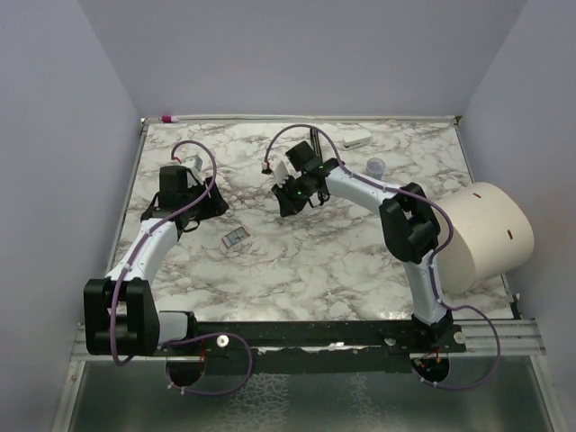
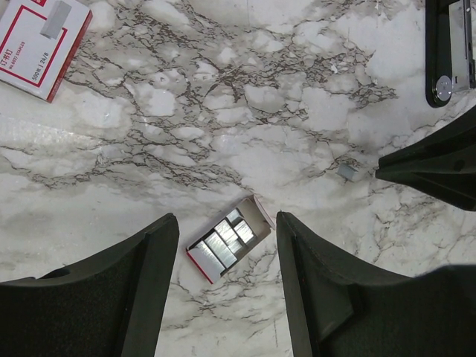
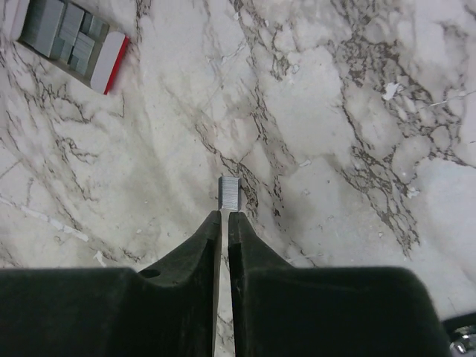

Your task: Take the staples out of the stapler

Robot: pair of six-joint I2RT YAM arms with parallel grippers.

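A small silver block of staples lies on the marble just beyond the tips of my right gripper, which is shut with nothing seen between its fingers; the block also shows in the left wrist view (image 2: 346,172). An open staple tray (image 2: 228,239) with silver blocks inside sits below my left gripper, whose fingers are spread apart and empty. The black stapler (image 2: 439,52) lies at the top right of the left wrist view, partly out of frame.
A staple box (image 2: 37,44) lies top left in the left wrist view. In the top view a white item (image 1: 356,141), a clear cup (image 1: 375,167) and a large white cylinder (image 1: 477,234) stand right. The front middle is clear.
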